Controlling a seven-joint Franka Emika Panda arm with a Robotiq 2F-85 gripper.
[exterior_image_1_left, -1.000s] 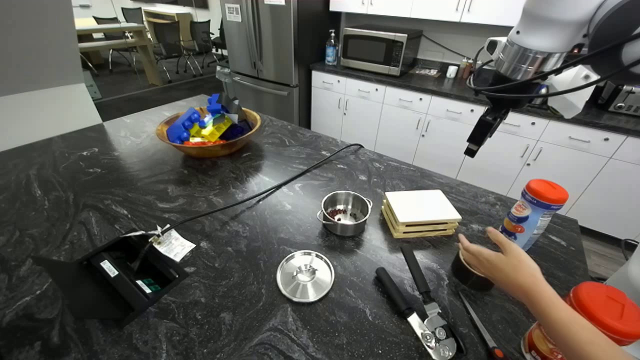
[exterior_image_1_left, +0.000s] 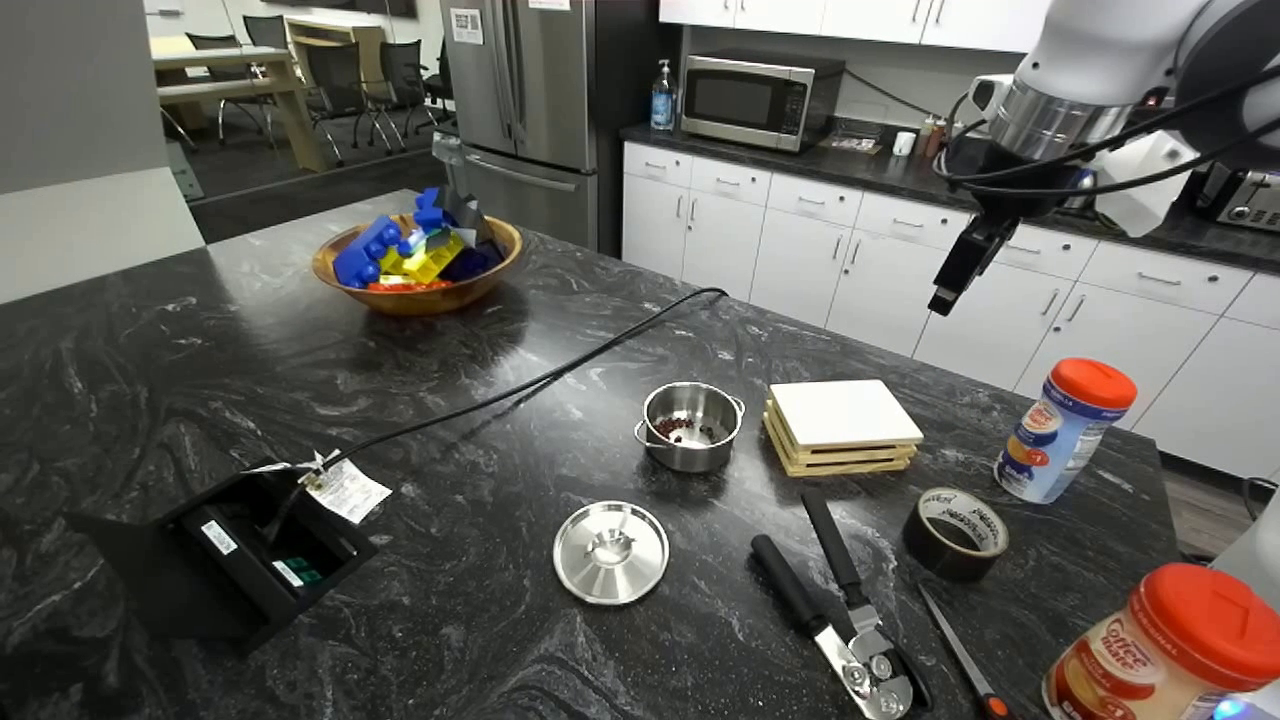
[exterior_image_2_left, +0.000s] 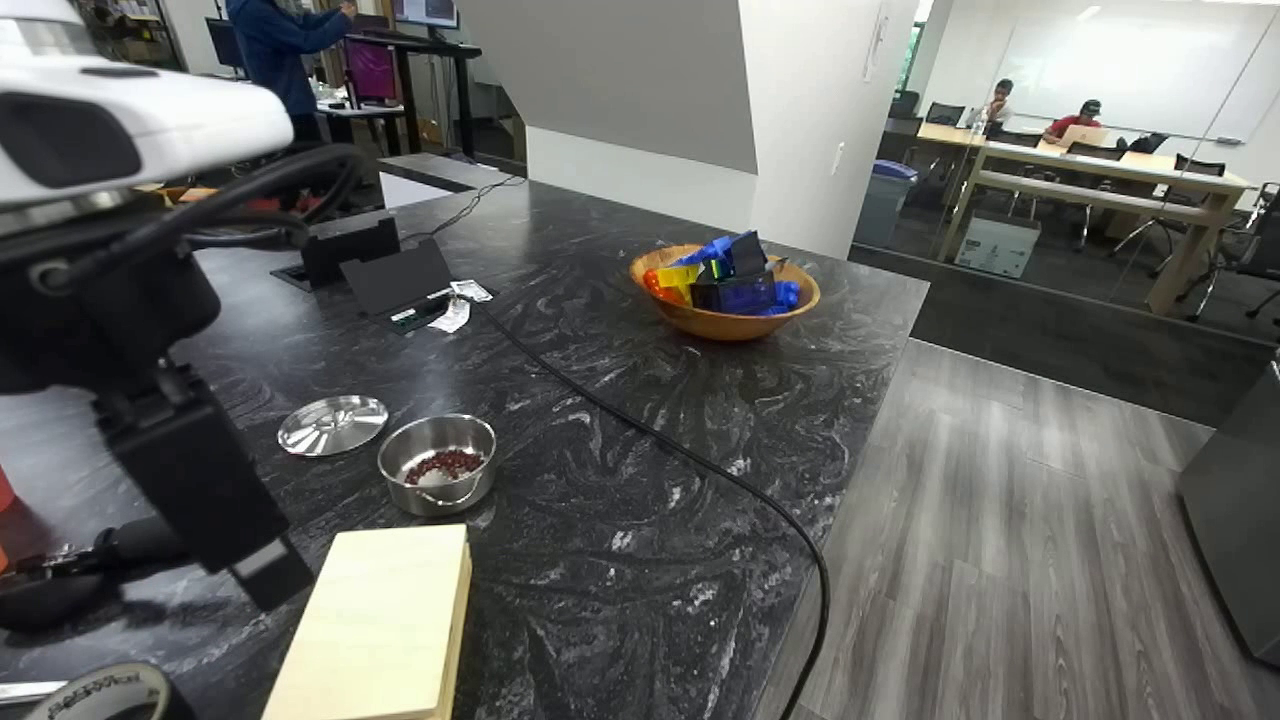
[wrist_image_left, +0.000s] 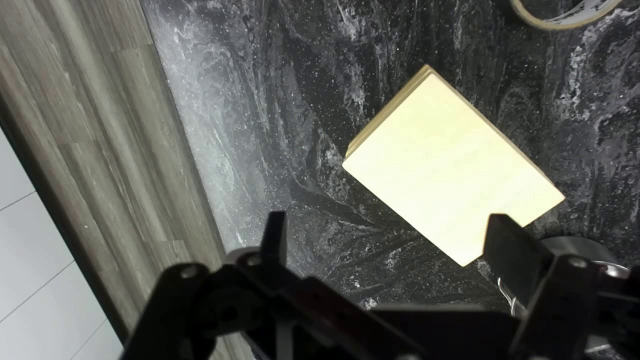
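High over the right side of the counter hangs my gripper, clear of every object. In the wrist view its two dark fingers stand wide apart with nothing held between them. Beneath lies a stack of pale wooden boards (exterior_image_1_left: 846, 414), its top board flat. Beside the stack is an uncovered steel pot (exterior_image_1_left: 691, 427) with small dark red pieces on its bottom. The pot's round steel lid (exterior_image_1_left: 611, 553) rests on the counter, knob up. A roll of tape (exterior_image_1_left: 956, 534) lies to the right of the boards.
A can opener (exterior_image_1_left: 840, 612), a knife (exterior_image_1_left: 960, 648) and two Coffee-mate canisters (exterior_image_1_left: 1065, 430) crowd the near right. A wooden bowl of coloured blocks (exterior_image_1_left: 420, 294) stands farther back. An open black box (exterior_image_1_left: 240, 546) lies at left, its cable (exterior_image_1_left: 540, 382) crossing the counter.
A person's hand that was over the tape roll has left the view, and the tape now shows fully. The arm and the other objects look unmoved.
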